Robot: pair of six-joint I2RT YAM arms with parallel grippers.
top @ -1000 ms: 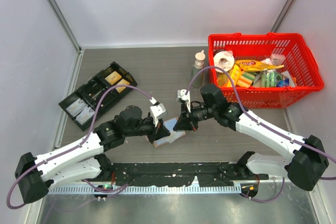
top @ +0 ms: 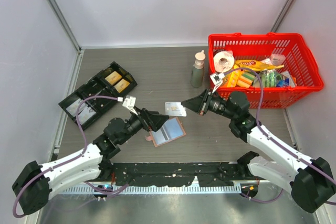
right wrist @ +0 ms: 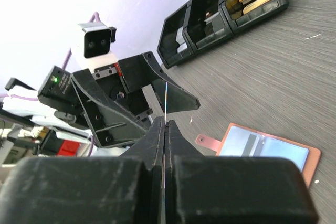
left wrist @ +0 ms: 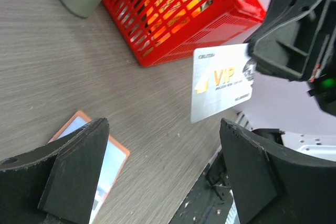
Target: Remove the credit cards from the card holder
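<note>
A white card (left wrist: 223,80) with gold "VIP" lettering is pinched at its edge by my right gripper (top: 185,103), clear of the table. From the right wrist view the card (right wrist: 166,98) is edge-on, a thin line rising from the shut fingertips. My left gripper stands wide open, with nothing between its fingers; it is over the upper left of the card holder (top: 172,135). That holder lies flat on the table, brown-edged with pale clear pockets and a pinkish tab (right wrist: 208,142). A grey stripe crosses its middle.
At the back right is a red basket (top: 262,95) full of packages, with a grey-green bottle (top: 197,72) beside it. A black divided tray (top: 79,90) sits on the left. The tabletop (top: 210,140) right of the holder is bare.
Both grippers were close together over the holder. The right one has moved up the view with the card, now plainly visible; the left has opened and moved slightly left, uncovering more of the holder.
</note>
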